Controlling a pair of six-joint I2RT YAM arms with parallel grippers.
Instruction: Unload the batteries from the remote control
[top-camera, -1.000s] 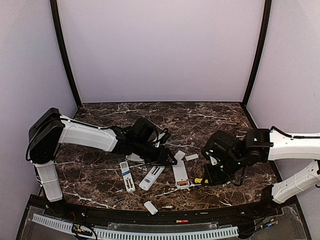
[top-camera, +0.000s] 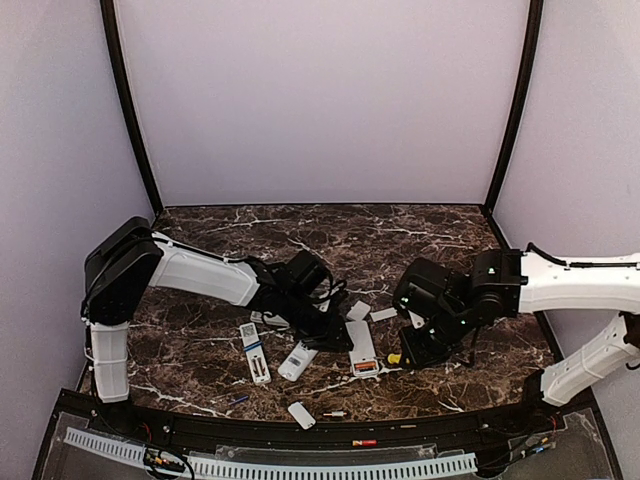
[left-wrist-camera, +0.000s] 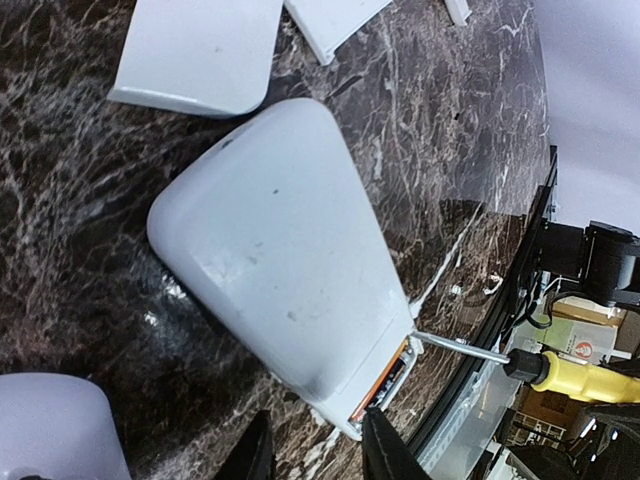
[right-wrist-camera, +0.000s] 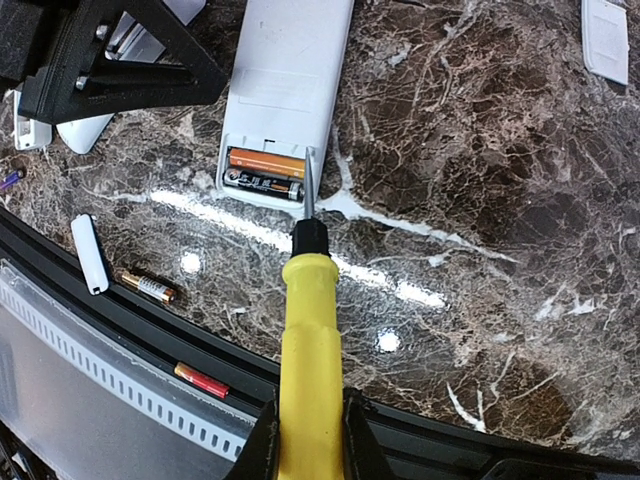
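A white remote (top-camera: 359, 342) lies with its battery compartment uncovered, an orange battery (right-wrist-camera: 265, 162) and a black battery (right-wrist-camera: 262, 183) inside. My right gripper is shut on a yellow screwdriver (right-wrist-camera: 309, 340), whose metal tip is at the compartment's right end. My left gripper hangs over the remote's left side, its fingers apart at the bottom of the left wrist view, above and beside the compartment.
Other remotes (top-camera: 255, 352) (top-camera: 298, 361) lie to the left. A loose cover (right-wrist-camera: 89, 254), a battery (right-wrist-camera: 147, 287) and a red battery (right-wrist-camera: 201, 379) lie near the front edge. The table's back is clear.
My left gripper has moved right and slightly down toward the open remote. My right gripper with the screwdriver has shifted slightly up and to the left in the top view.
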